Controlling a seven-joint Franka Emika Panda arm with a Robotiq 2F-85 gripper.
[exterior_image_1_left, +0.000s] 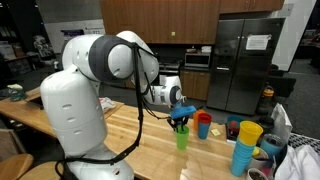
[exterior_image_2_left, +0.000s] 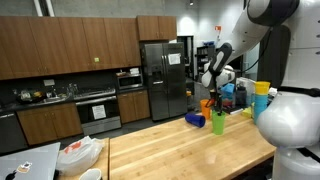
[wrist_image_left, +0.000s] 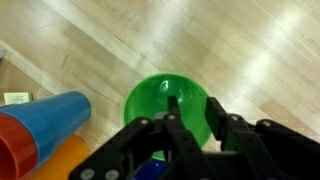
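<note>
A green cup (wrist_image_left: 150, 98) shows mouth-up in the wrist view, directly beneath my gripper. The fingers stand apart, one over the cup's mouth and the other by its right rim; whether either touches the cup I cannot tell. In exterior view 1 the gripper (exterior_image_1_left: 181, 124) is low at the top of the green cup (exterior_image_1_left: 182, 140). The second exterior view has the green cup (exterior_image_2_left: 218, 125) at the right part of the table, under the gripper.
A blue cup (wrist_image_left: 58, 118) lies close to the green one, with orange beside it. Red cups (exterior_image_1_left: 203, 125), yellow and blue stacked cups (exterior_image_1_left: 243, 152) crowd the right. Bare table (exterior_image_2_left: 150, 155) spreads on the other side.
</note>
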